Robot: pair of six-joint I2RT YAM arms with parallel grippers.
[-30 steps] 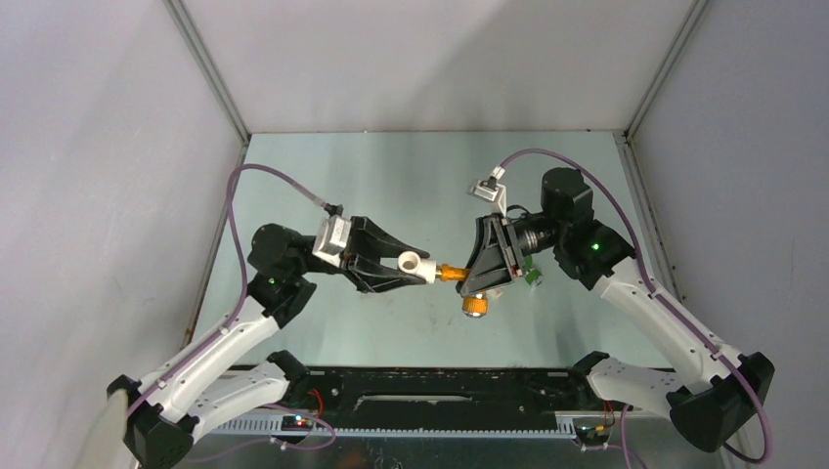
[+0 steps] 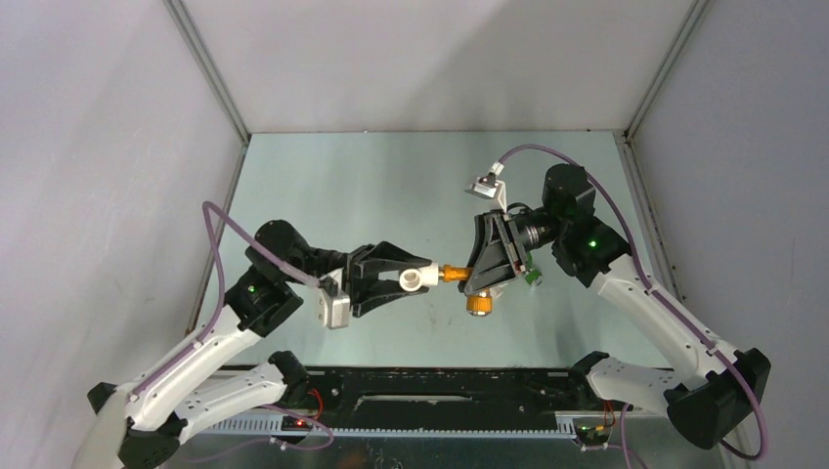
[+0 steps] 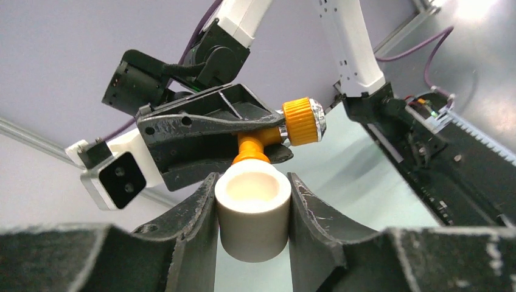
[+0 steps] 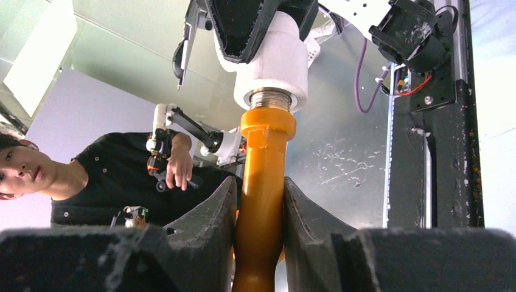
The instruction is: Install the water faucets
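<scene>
A white elbow fitting (image 2: 423, 276) is clamped in my left gripper; in the left wrist view its round opening faces the camera. My right gripper is shut on an orange faucet (image 2: 454, 273), whose knurled orange knob (image 3: 299, 121) sticks out from the fingers. The right wrist view shows the faucet's silver threaded end (image 4: 271, 98) at the mouth of the white fitting, with some thread exposed. Both parts are held in line between the grippers, above the middle of the board.
A small green object (image 2: 533, 275) lies behind my right gripper. The rest of the pale board (image 2: 391, 176) is clear, bordered by walls and a black front rail (image 2: 411, 386). A person sits in the right wrist view's background.
The right arm has barely moved.
</scene>
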